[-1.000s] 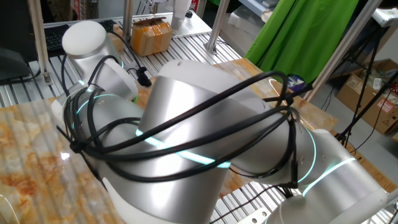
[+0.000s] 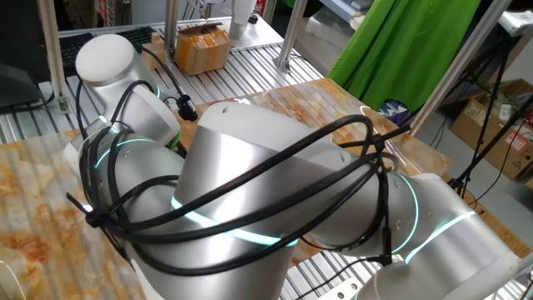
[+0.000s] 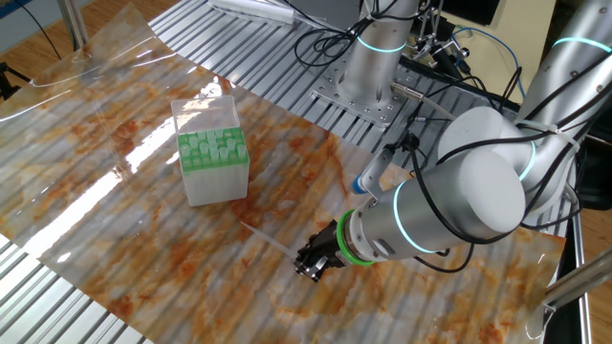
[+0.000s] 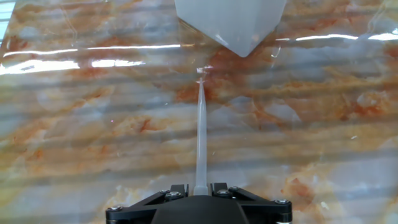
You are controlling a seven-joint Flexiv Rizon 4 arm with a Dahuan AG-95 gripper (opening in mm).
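A long, thin, translucent pipette tip [image 4: 201, 137] sticks straight out from my gripper, which is shut on its wide end. In exterior view 2 the same tip [image 3: 270, 239] points up and to the left from the gripper [image 3: 311, 264], above the marbled table sheet. To the left of it stands a white tip box [image 3: 216, 185] with a green top [image 3: 212, 149] full of tips and a clear raised lid [image 3: 204, 114]. Only a white corner of the box [image 4: 233, 25] shows at the top of the wrist view, beyond the tip's point. My arm hides the gripper in exterior view 1.
Marbled sheeting [image 3: 105, 215] covers the table, with open room around the box. The slatted metal table and the arm's base [image 3: 368, 91] lie behind. A cardboard box [image 2: 202, 50] sits at the back, beside a green cloth [image 2: 400, 50].
In exterior view 1 my arm has shifted slightly; its wrist end has moved a little left and down in the picture. The surroundings there look the same.
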